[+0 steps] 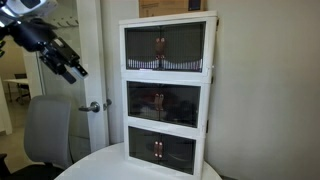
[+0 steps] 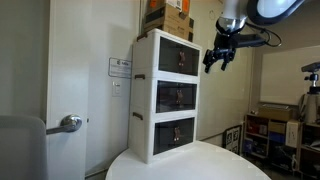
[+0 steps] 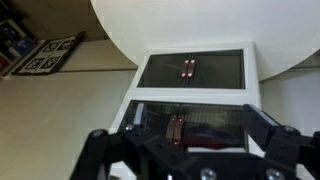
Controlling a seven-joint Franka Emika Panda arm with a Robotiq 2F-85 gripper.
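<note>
A white three-tier cabinet with dark see-through double doors stands on a round white table. Each tier has a pair of brownish handles at the middle, and all the doors look shut. My gripper is open and empty in the air, in front of the cabinet at about the height of its top tier. In exterior view 1 the gripper appears at the upper left, apart from the cabinet. Handles of one tier show just beyond the gripper in the wrist view.
Cardboard boxes sit on top of the cabinet. A grey chair and a door with a metal handle are to the left. The table in front of the cabinet is bare. Shelves stand farther back.
</note>
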